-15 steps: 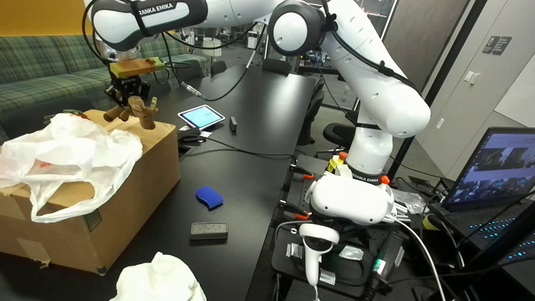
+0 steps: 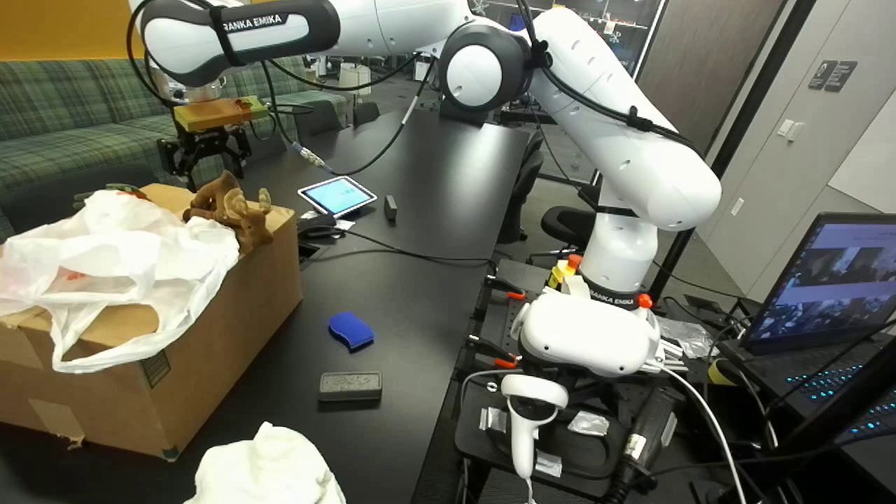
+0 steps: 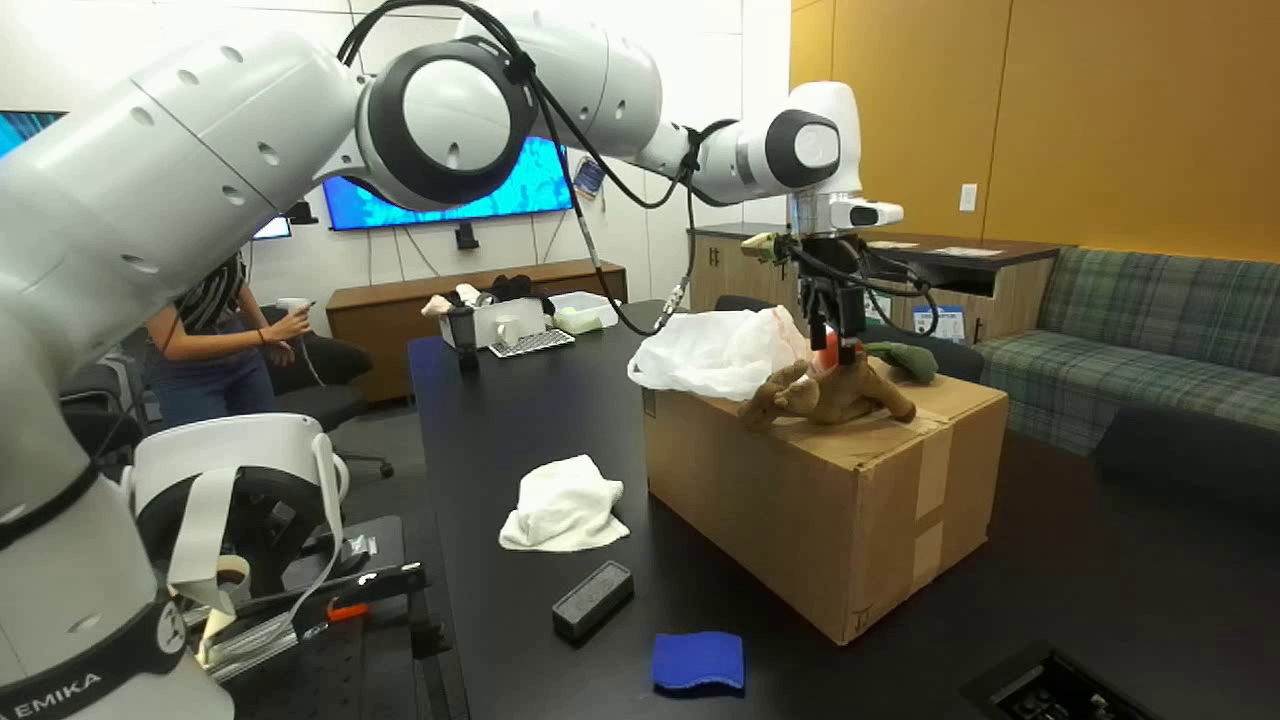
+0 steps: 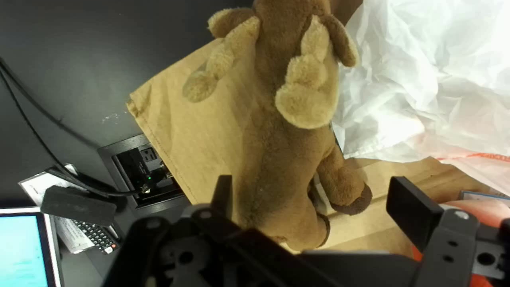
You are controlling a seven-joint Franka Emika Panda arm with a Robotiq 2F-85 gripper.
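A brown plush moose [image 4: 279, 158] with tan antlers lies on top of the cardboard box [image 4: 186, 129]. In exterior view 1 the moose [image 2: 231, 210] rests near the box's far right edge. My gripper stands open over its body, one finger pad [image 4: 223, 196] to each side in the wrist view. Exterior view 2 has the gripper [image 3: 836, 342] just above and behind the moose [image 3: 828, 396]; whether they touch cannot be told. A crumpled white plastic bag [image 2: 126, 260] covers much of the box top beside the toy.
On the black table lie a blue sponge [image 2: 350, 330], a dark eraser [image 2: 350, 386] and a white cloth [image 2: 267, 470]. A tablet [image 2: 337, 194] and cables sit farther back. Beyond the bag are a red item and a green one [image 3: 902, 360] on the box.
The moose hung beneath the gripper a second ago and now lies on the box, let go. My gripper has shifted slightly left in exterior view 1.
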